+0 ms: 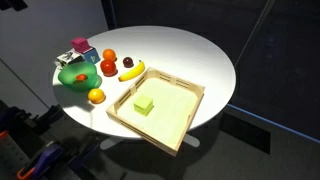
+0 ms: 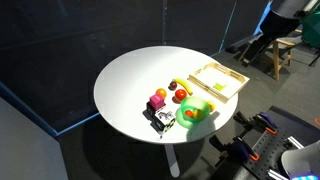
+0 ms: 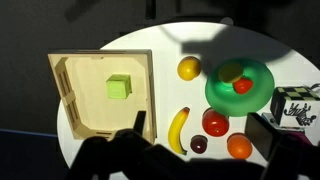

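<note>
My gripper is open above the round white table, its two dark fingers wide apart at the bottom of the wrist view, with nothing held between them. Well below lie a shallow wooden tray (image 3: 101, 55) with a green block (image 3: 119, 86) inside, a yellow banana (image 3: 178, 131), a red tomato (image 3: 215, 123), an orange (image 3: 189, 68) and a second orange fruit (image 3: 239, 146). A small dark red fruit (image 3: 199, 144) sits close to the banana. Inside the green bowl (image 3: 246, 101) are a red piece and a yellowish one.
Beside the bowl stand a black-and-white patterned box (image 1: 63, 59), a pink block (image 1: 80, 44) and a blue-grey box (image 1: 89, 55). Much of the white tabletop (image 2: 135, 70) is bare on the side away from the tray.
</note>
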